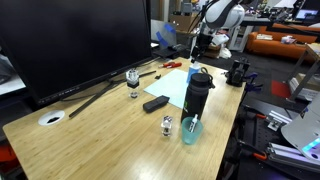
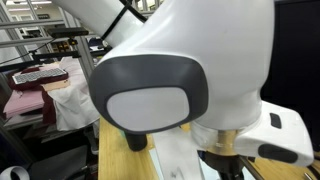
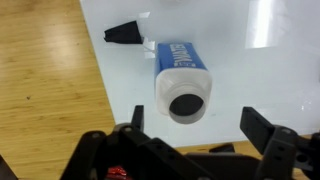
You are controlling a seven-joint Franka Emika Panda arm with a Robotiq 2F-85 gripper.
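Note:
In the wrist view a blue bottle [image 3: 183,57] with printed lettering stands on a white sheet, its white top [image 3: 185,93] with a dark round centre facing the camera. My gripper has its fingertips spread apart at the lower edge, one on each side of the bottle's top. No contact between the fingers and the bottle shows. Exterior view 1 has my white arm [image 1: 216,19] reaching down at the far right end of the table, with something blue [image 1: 193,71] below it. The arm fills most of exterior view 2 and hides the work area there.
A small black object [image 3: 124,33] lies beside the bottle. Nearer on the table stand a tall dark canister [image 1: 198,101], a teal bowl [image 1: 190,134] and a silver item [image 1: 167,126]. A black clamp-like device [image 1: 237,73] is at the right. The table's left half is mostly bare.

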